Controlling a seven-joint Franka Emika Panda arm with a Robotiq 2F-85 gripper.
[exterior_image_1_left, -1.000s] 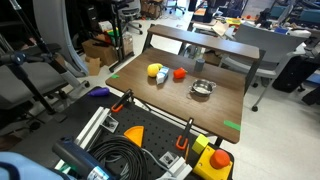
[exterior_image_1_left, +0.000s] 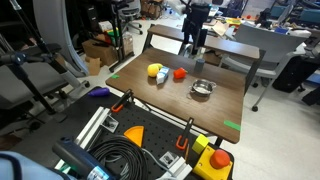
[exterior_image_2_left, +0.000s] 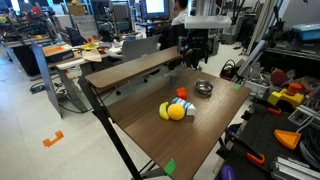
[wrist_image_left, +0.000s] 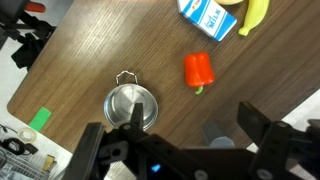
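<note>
Above the far side of the wooden table (exterior_image_1_left: 170, 103) hangs my gripper (exterior_image_1_left: 192, 48), and its fingers stand apart in the wrist view with nothing between them. Ahead of the fingers lies a red pepper (wrist_image_left: 199, 70) with a green stem. A shiny metal pot (wrist_image_left: 131, 107) sits to its left in that view. At the top are a blue-and-white carton (wrist_image_left: 208, 15) and a yellow banana (wrist_image_left: 254, 14). A grey cylindrical item (wrist_image_left: 216, 133) near the right finger is partly hidden. Exterior view 2 shows a round yellow object (exterior_image_2_left: 176, 112) beside the carton.
Green tape patches (exterior_image_1_left: 232, 125) mark table corners. In front of the table, a black cart top holds coiled cables (exterior_image_1_left: 118, 158), an orange wedge-shaped piece (exterior_image_1_left: 134, 133) and clamps. A yellow box with a red button (exterior_image_1_left: 219, 159) stands at the right. Bare wood surrounds the pot and pepper.
My arm has come down into exterior view 1 from the top edge, and the gripper now hangs lower, nearer the table's far side. The tabletop objects have not moved.
</note>
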